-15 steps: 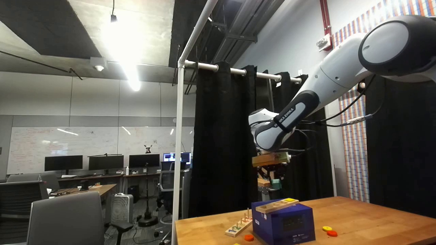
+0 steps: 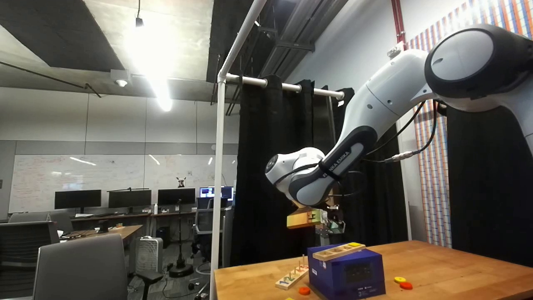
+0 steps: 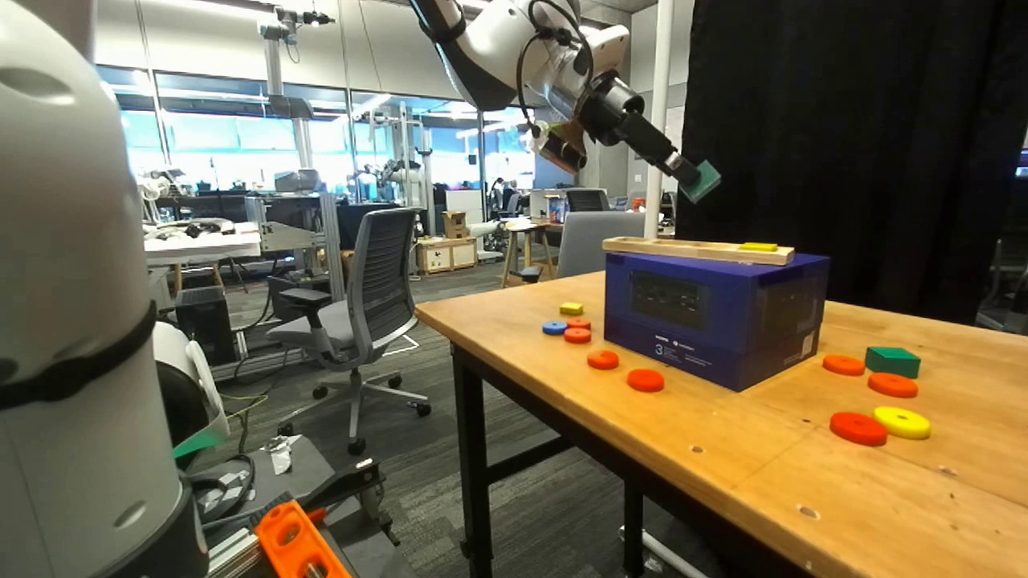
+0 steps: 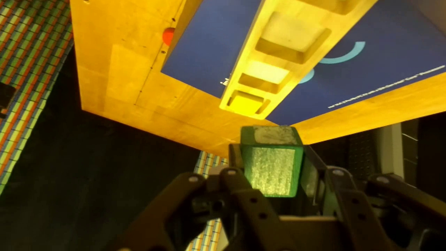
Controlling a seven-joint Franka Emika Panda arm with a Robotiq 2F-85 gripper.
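My gripper is shut on a green block [image 4: 274, 171], whose sides are pinched between the two fingers. In exterior view 2 the same green block [image 3: 701, 181] hangs in the air above the far side of the blue box, tilted. A long wooden tray [image 4: 267, 71] with square recesses lies on top of the blue box [image 4: 209, 42]. One yellow block [image 4: 245, 103] sits in the tray's end recess; the neighbouring recesses in the wrist view look empty. In exterior view 1 the arm largely hides the gripper [image 2: 335, 227].
On the wooden table [image 3: 771, 501] lie a second green block [image 3: 892, 361], several red discs [image 3: 858, 429] and a yellow disc [image 3: 903, 422]. A numbered peg board [image 2: 292, 277] stands beside the box. The table's right part is mostly clear in exterior view 1.
In exterior view 1 the arm's wrist has swung left and tilted, so the gripper and the green block point more to the right. The tray and box have stayed put.
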